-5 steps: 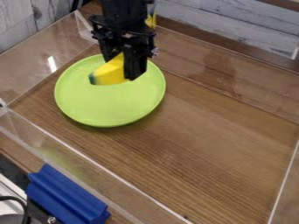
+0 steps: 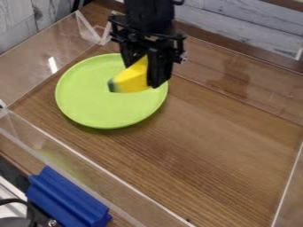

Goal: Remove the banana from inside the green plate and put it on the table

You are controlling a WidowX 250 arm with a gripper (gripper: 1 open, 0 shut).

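Black and bulky, my gripper (image 2: 154, 71) reaches down from the top of the camera view, shut on the yellow banana (image 2: 130, 78). The banana hangs tilted over the upper right part of the green plate (image 2: 97, 108), its dark-tipped end toward the left. Part of the banana is hidden behind the fingers. The round plate lies on the left half of the wooden table, and nothing else shows on it.
Bare table stretches to the right and front of the plate. Clear plastic walls (image 2: 89, 182) border the left side, with a blue block (image 2: 67, 200) outside at the lower left. White boards (image 2: 249, 28) line the back.
My gripper and the banana have moved together to the right, from over the plate's upper middle part toward its right rim. The plate has stayed in place.
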